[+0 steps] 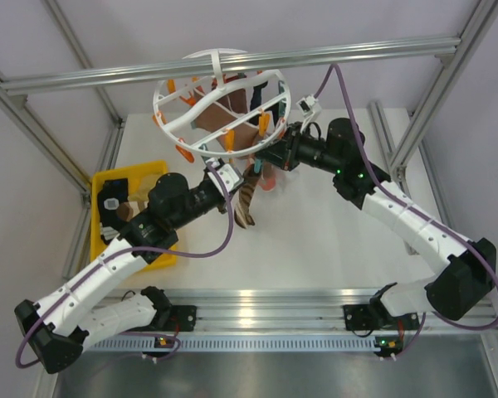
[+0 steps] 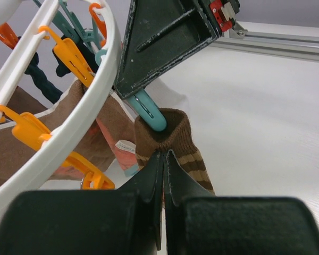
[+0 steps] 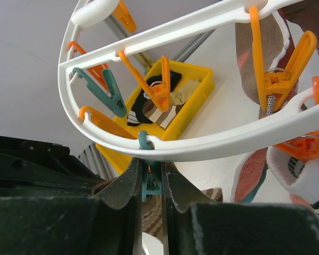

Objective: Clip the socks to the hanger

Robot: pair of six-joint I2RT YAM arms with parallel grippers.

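My left gripper (image 1: 224, 176) is shut at the striped brown sock (image 2: 191, 154), whose upper edge meets its fingertips just below the hanger's rim. My right gripper is closed around a teal clip (image 3: 146, 139) on the white round hanger (image 3: 212, 146); whether it is fully shut is hard to see. In the left wrist view, the clip's rounded teal end (image 2: 149, 111) reaches into the sock's opening. Other socks (image 1: 212, 116) hang from the hanger, among orange and teal clips.
A yellow bin (image 1: 97, 215) with socks stands at the left. Metal rails (image 1: 116, 79) frame the workspace. The white table (image 1: 315, 240) is clear at front and right.
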